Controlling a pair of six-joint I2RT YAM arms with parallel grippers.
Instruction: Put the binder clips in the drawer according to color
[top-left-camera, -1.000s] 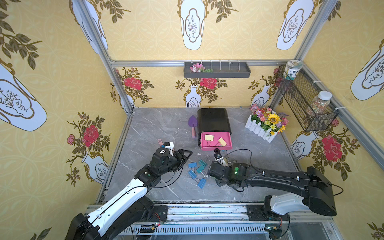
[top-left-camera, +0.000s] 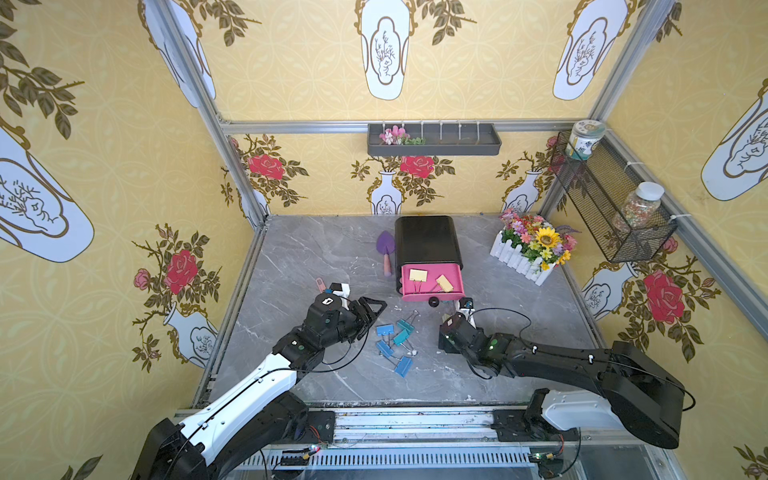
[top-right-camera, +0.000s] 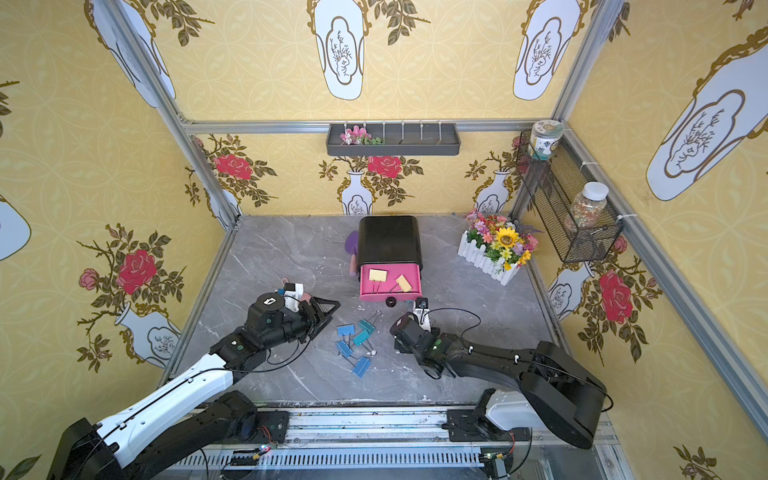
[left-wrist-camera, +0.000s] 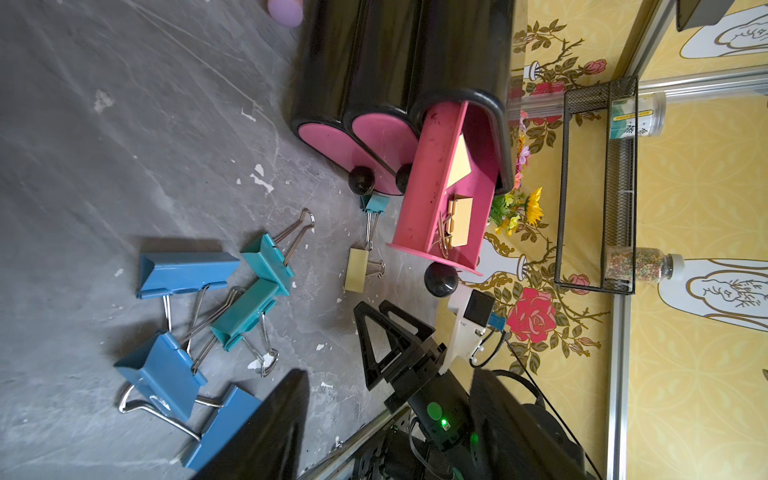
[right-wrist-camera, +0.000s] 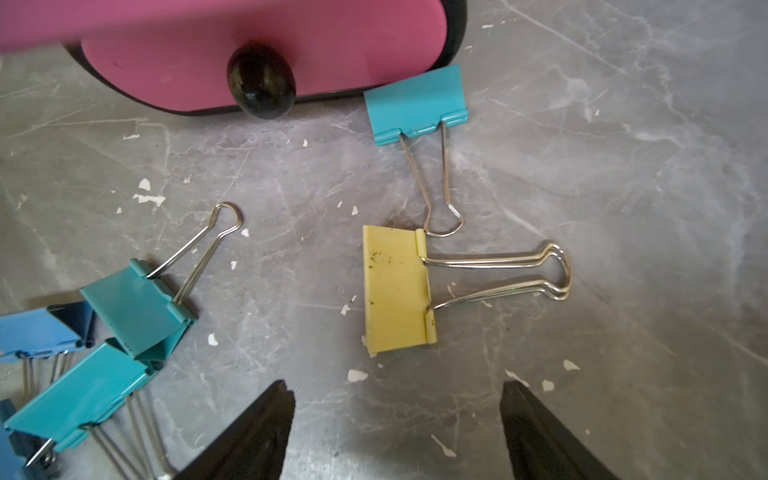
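A yellow binder clip (right-wrist-camera: 396, 288) lies on the table just ahead of my right gripper, whose fingers stand wide apart with nothing between them. Beyond it, a teal clip (right-wrist-camera: 416, 104) rests against the cabinet's base, below the pulled-out pink drawer (left-wrist-camera: 428, 188). Two yellow clips (top-left-camera: 418, 275) are in that top drawer. Two more teal clips (left-wrist-camera: 248, 312) and several blue clips (left-wrist-camera: 188, 272) form a loose cluster near the middle of the table, towards the front. Over this cluster's left side hangs my left gripper (top-left-camera: 381, 306), its fingers apart and empty.
The black cabinet (top-left-camera: 428, 236) has lower drawers (left-wrist-camera: 328, 148) that are shut. A purple trowel (top-left-camera: 386, 249) lies at its left. A flower box (top-left-camera: 524, 256) stands at the back right. Bare table extends right of the yellow clip.
Over the last second my right arm has swung to the right, away from the clip cluster. The left arm has barely moved. Drawer and clips look unchanged.
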